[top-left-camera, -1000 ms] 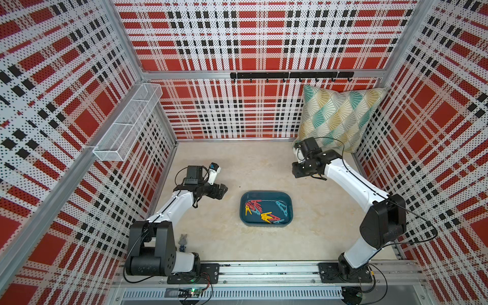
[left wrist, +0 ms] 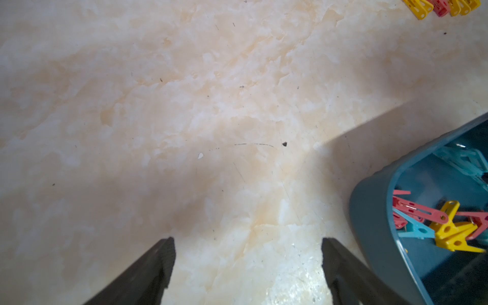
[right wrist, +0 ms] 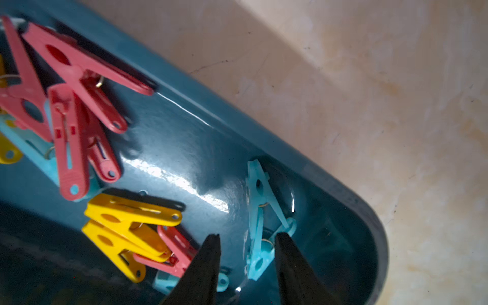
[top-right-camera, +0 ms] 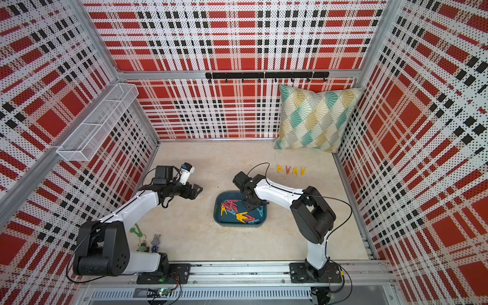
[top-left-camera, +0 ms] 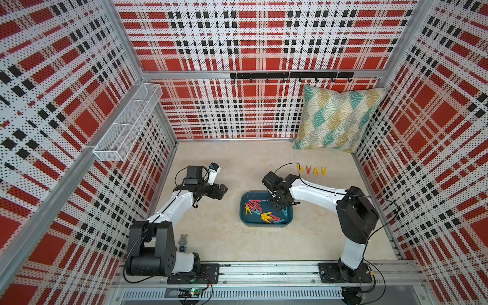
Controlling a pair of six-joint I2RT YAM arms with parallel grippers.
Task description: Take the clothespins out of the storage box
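Note:
The dark teal storage box (top-left-camera: 244,219) holds several red, yellow and light blue clothespins. Over its right part hovers my right gripper, open. Two light blue clothespins (right wrist: 257,211) lie crossed on the box floor, seen just beyond and between its fingers; nothing is gripped. Yellow clothespins (right wrist: 124,233) and red clothespins (right wrist: 71,76) are heaped to the left in the right wrist view. A row of yellow and red clothespins (top-right-camera: 288,170) rests on the table behind the box. Left of the box, my left gripper stands open above bare table, holding nothing.
A patterned cushion (top-left-camera: 338,119) leans at the back right. Small toys (top-right-camera: 156,241) lie beside the left arm's base. A white wire basket (top-left-camera: 127,124) hangs on the left wall. Table surface between the left gripper and the box is clear.
My right arm has swung from the back right, near the row of clothespins, forward and left to above the box. The left arm is unmoved.

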